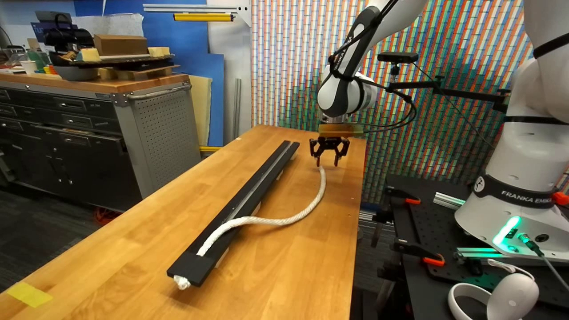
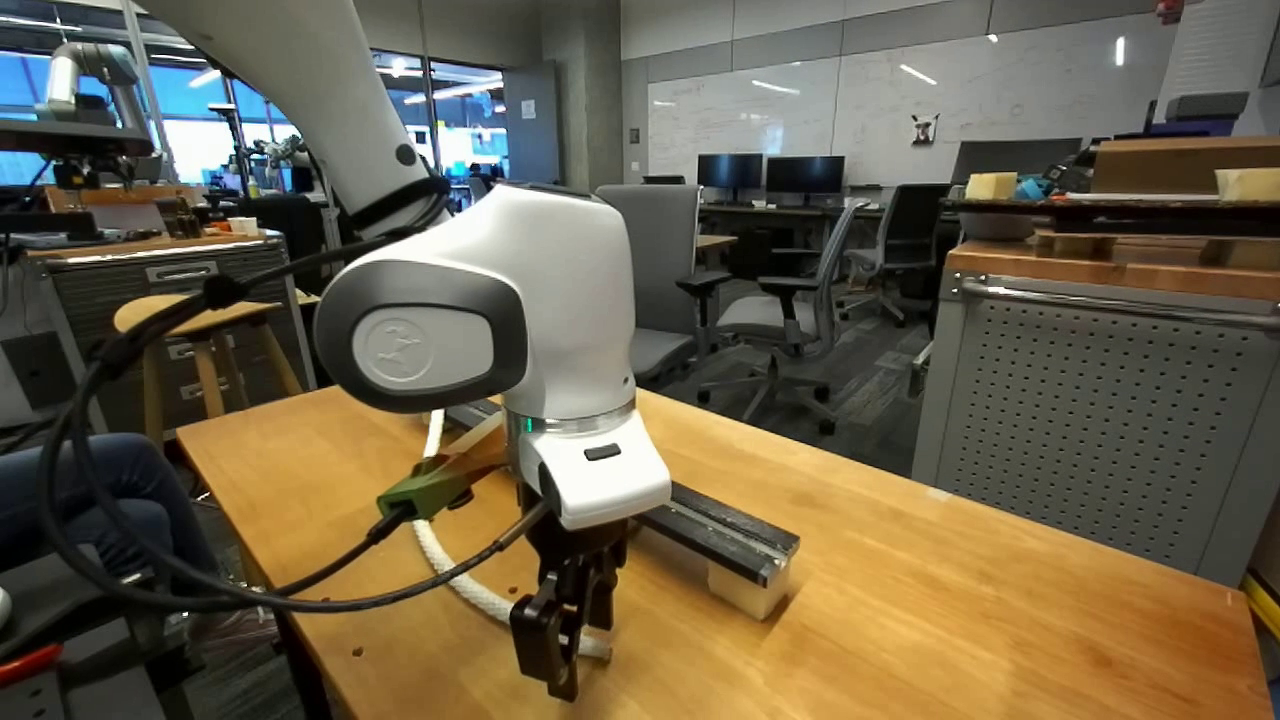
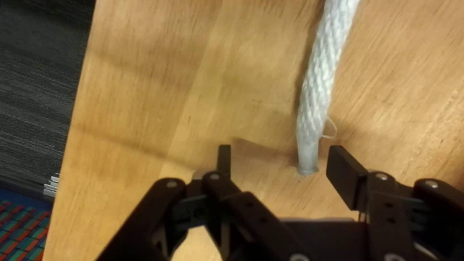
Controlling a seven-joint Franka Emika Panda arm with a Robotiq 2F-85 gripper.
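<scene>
A white braided rope [image 1: 293, 219] curves across the wooden table, one end passing through the near end of a long black channel [image 1: 250, 200]. In the wrist view, the rope's free, grey-tipped end [image 3: 308, 152] lies between the fingertips, closer to the right one, with a gap on each side. My gripper [image 1: 327, 162] points down over that end, low above the table, its fingers part open and holding nothing. From the other side, the gripper [image 2: 564, 672] partly covers the rope [image 2: 476, 593]. The channel's far end [image 2: 756, 553] rests on a pale block.
The table [image 1: 298, 266] is bare around the rope, and its right edge runs close to the gripper. A strip of yellow tape [image 1: 29, 294] is stuck at the near left corner. Black cables [image 2: 336, 604] loop out from the wrist.
</scene>
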